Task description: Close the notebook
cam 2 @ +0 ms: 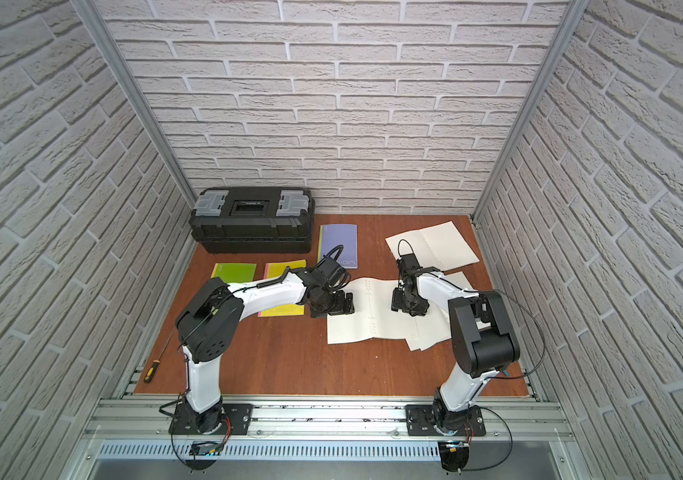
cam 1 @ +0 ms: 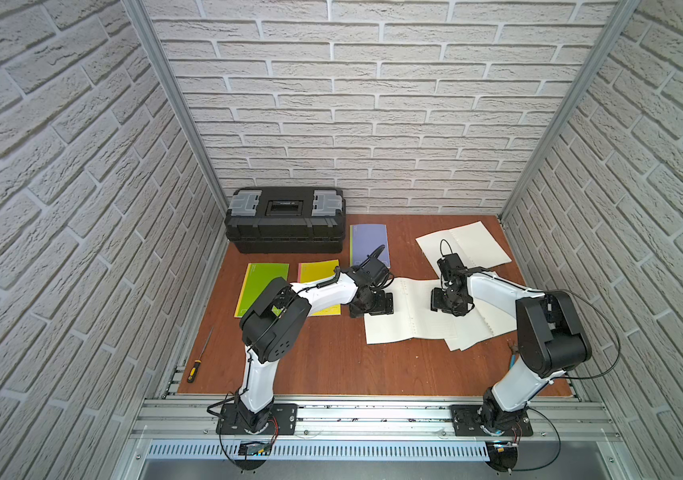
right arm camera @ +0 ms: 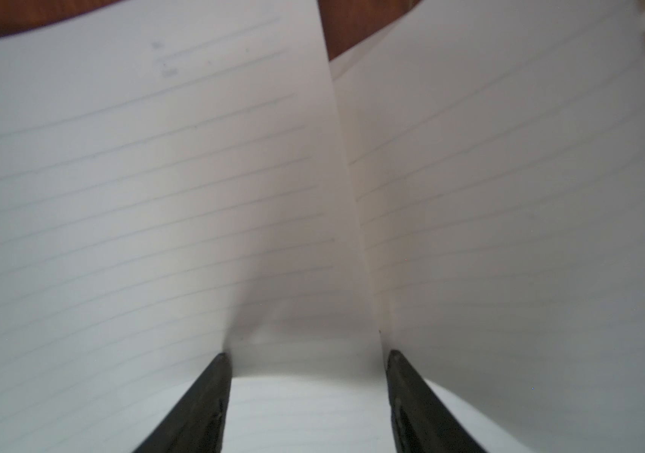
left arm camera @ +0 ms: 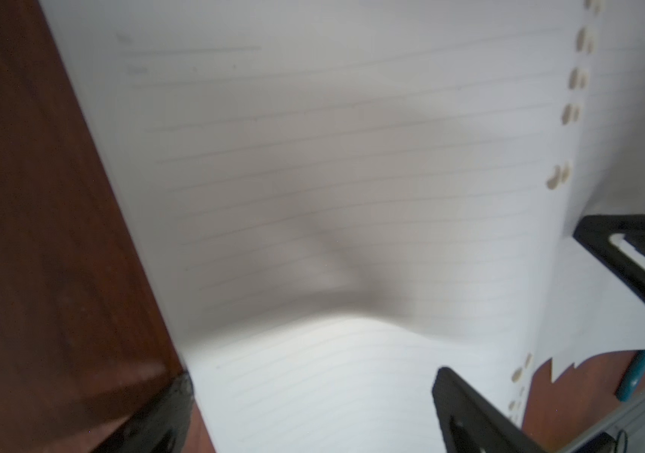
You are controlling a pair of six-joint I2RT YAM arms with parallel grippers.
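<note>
An open notebook with white lined pages lies on the table, its left page (cam 1: 389, 329) and right page (cam 1: 428, 316) both showing. My left gripper is open over the left page, one finger (left arm camera: 175, 400) by the page's outer edge. The page bulges upward between its fingers. My right gripper is part open at the right page's outer edge, fingers apart, low against the paper. Its right finger (right arm camera: 401, 377) sits along that edge. Whether either pair of fingertips presses on the paper cannot be made out.
The right page overlaps another open notebook (cam 1: 500, 317); a third open one (cam 1: 477, 242) lies at the back right. Closed green (cam 1: 255, 280), yellow (cam 1: 317, 272) and purple (cam 1: 368, 240) notebooks, a black toolbox (cam 1: 285, 228) and a screwdriver (cam 1: 195, 369) lie left and back. The front middle is clear.
</note>
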